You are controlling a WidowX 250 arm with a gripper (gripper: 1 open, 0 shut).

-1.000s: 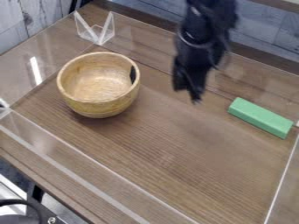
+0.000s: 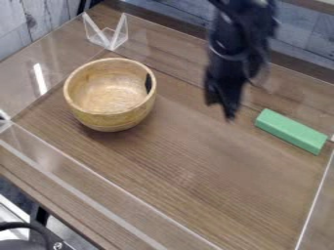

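My gripper [image 2: 225, 86] is a dark, blurred shape in the upper middle of the camera view, above the table between a wooden bowl [image 2: 109, 111] at left and a green block [image 2: 291, 130] at right. Its fingers are too blurred to make out, and nothing held can be seen.
A small clear plastic object [image 2: 107, 34] sits at the back left. The wooden table [image 2: 177, 190] is bare across its front and middle. Walls stand along the back and left edge.
The arm and gripper shifted somewhat right and down. The bowl and block look unmoved.
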